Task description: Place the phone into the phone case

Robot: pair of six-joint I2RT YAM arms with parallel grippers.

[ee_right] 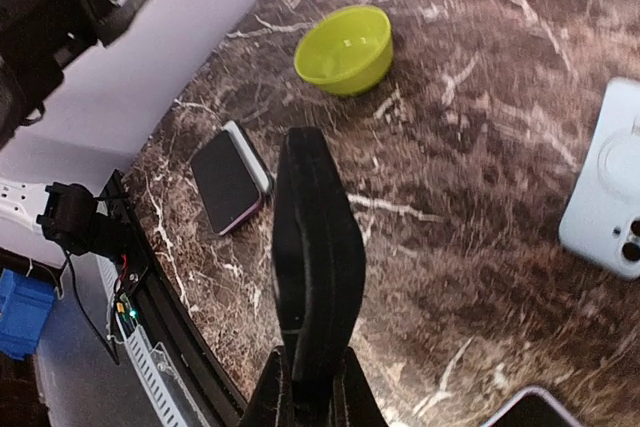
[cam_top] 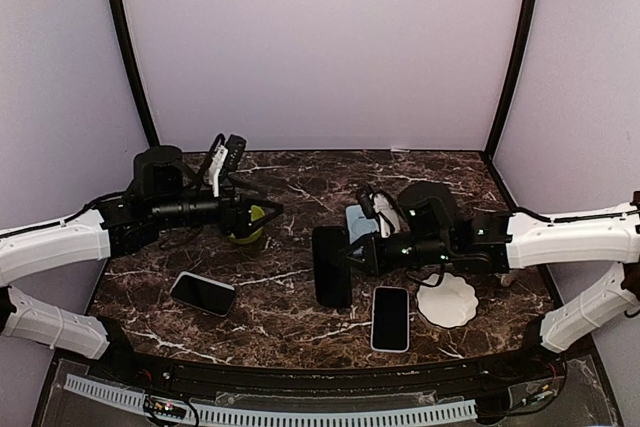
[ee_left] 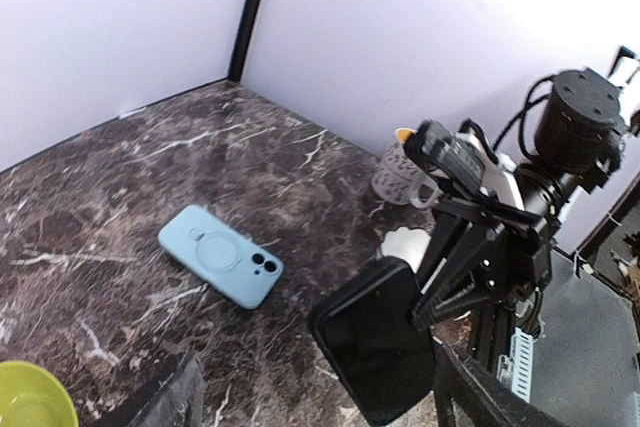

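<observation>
A black phone-shaped slab (cam_top: 331, 267), which I cannot tell as phone or case, hangs upright in my right gripper (cam_top: 357, 256), shut on its side; it also fills the middle of the right wrist view (ee_right: 316, 242). My left gripper (cam_top: 265, 214) is apart from it at upper left, open, over the yellow-green bowl (ee_right: 342, 52). A light blue phone or case (ee_left: 220, 255) lies on the table behind the slab. Two dark-screened phones lie at the front, one at left (cam_top: 203, 293), one at right (cam_top: 390, 319).
A white scalloped plate (cam_top: 446, 299) is at the right, with a patterned mug (ee_left: 392, 177) behind it. The marble table (cam_top: 270, 327) is bounded by walls at back and sides; bare space lies at the back left.
</observation>
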